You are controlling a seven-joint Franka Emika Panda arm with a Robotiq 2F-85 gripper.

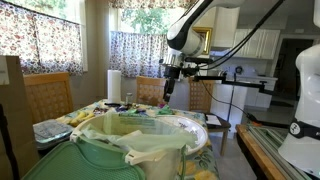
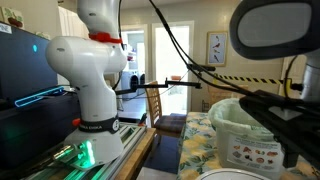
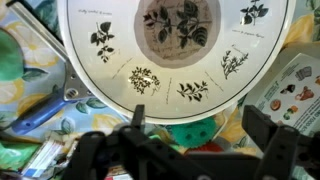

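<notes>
My gripper hangs open above the table, its two fingers well apart and nothing held. In the wrist view a white plate [image 3: 111,72] with a leaf and herb pattern fills the upper middle. Just past its lower rim, between and below the fingers, lies a teal scalloped thing [image 3: 196,132], with something red partly hidden under it. A blue-handled tool [image 3: 38,117] lies at the left, near a round green thing [image 3: 8,58]. Exterior view 1 has the gripper [image 1: 171,92] over the table's far side, clear of the tabletop.
A white bin [image 1: 160,160] with a pale green liner stands at the table's near side, beside a green lid-like object [image 1: 85,163]. A box with printed pictures [image 3: 298,92] lies at the right of the wrist view. A paper towel roll [image 1: 114,86] stands farther back.
</notes>
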